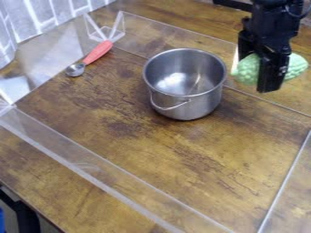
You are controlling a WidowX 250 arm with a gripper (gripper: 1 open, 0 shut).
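A steel pot [183,91] with a wire handle stands upright on the wooden table, its inside looking empty. To its right, the black gripper [260,69] is raised, its fingers on a pale green mesh-patterned object [279,71], which hangs above the table and partly hides behind them. A metal spoon or scoop with a red handle [100,51] lies at the upper left.
The wooden table [122,164] is clear in front and to the left of the pot. Transparent walls or rails line the left and right edges, with a pale cloth or curtain at the top left.
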